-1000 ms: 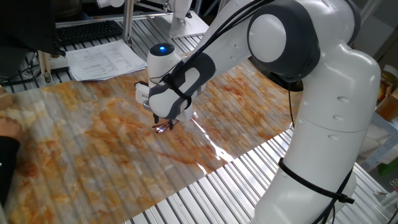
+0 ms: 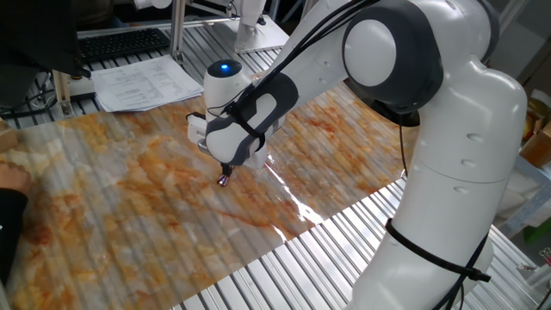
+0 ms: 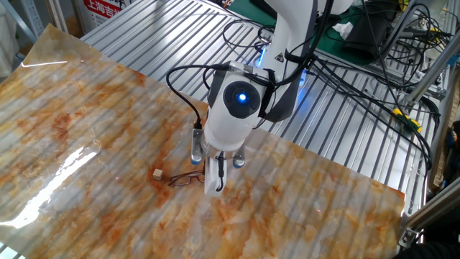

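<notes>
A pair of thin dark-framed glasses (image 2: 223, 181) lies on the marbled tabletop (image 2: 129, 215), directly beneath my gripper (image 2: 226, 171). My hand points down at the table, and in exterior view 1 its dark fingers stand together at the glasses, which they appear to grip. From the other side, in exterior view 2, part of the glasses (image 3: 185, 178) sticks out to the left of my gripper (image 3: 219, 187); the rest is hidden behind the hand. The exact contact is too small to make out.
Left of the glasses lies a small pale block (image 3: 158, 174). Papers (image 2: 146, 83) and a keyboard (image 2: 125, 44) are beyond the tabletop's back edge. A person's hand (image 2: 14, 178) rests at the left edge. Most of the tabletop is bare.
One second ago the fingers stood apart on either side of the glasses; now they have come together. The glasses have shifted and look narrower. The arm has stayed in place.
</notes>
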